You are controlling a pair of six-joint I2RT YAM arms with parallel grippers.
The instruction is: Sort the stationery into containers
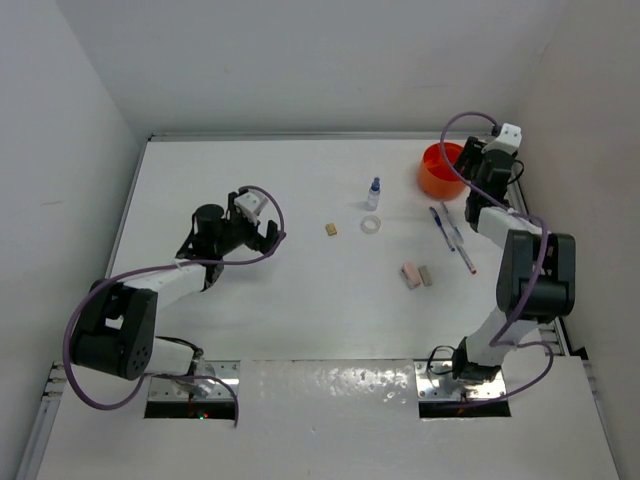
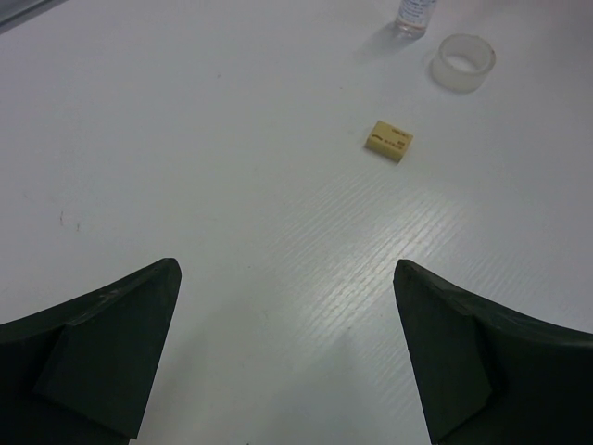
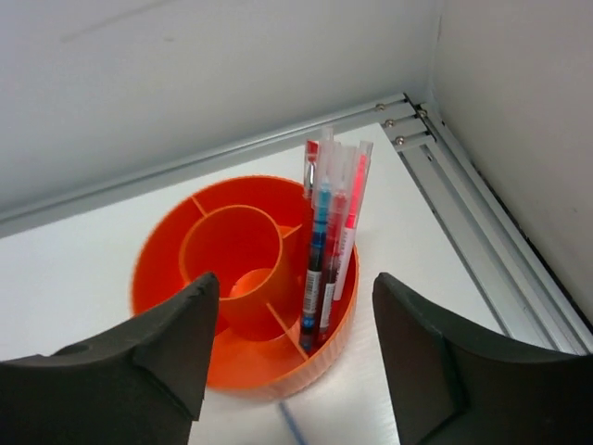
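Observation:
An orange divided pen holder [image 1: 435, 178] stands at the back right; in the right wrist view several pens [image 3: 329, 250] stand upright in its right compartment. My right gripper is open above and in front of the holder, nothing between its fingers. Loose pens [image 1: 442, 228] lie below the holder in the top view, with a pink eraser [image 1: 410, 275] and a grey block [image 1: 425, 275]. A yellow block [image 2: 388, 141], a clear ring [image 2: 462, 65] and a small bottle [image 1: 373, 195] are near the middle. My left gripper hangs open at the left, empty.
The white table [image 1: 280, 310] is clear across its front middle and left back. A metal rail and walls border the back and right side, close behind the holder and the right arm.

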